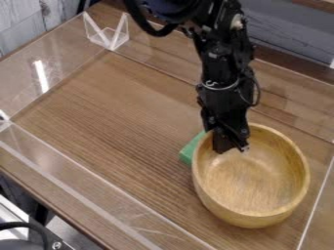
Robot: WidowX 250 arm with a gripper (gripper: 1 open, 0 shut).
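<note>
A large wooden bowl [251, 186] sits at the lower right of the wooden table. My black gripper [225, 139] is at the bowl's upper left rim, shut on that rim as far as can be seen; its fingertips are partly hidden. A green object [189, 149] lies just left of the bowl, mostly hidden behind it and the gripper.
The wooden table [104, 137] is clear on the left and centre. A white wire-like holder [107, 29] stands at the back left. A dark cable runs at the lower left corner.
</note>
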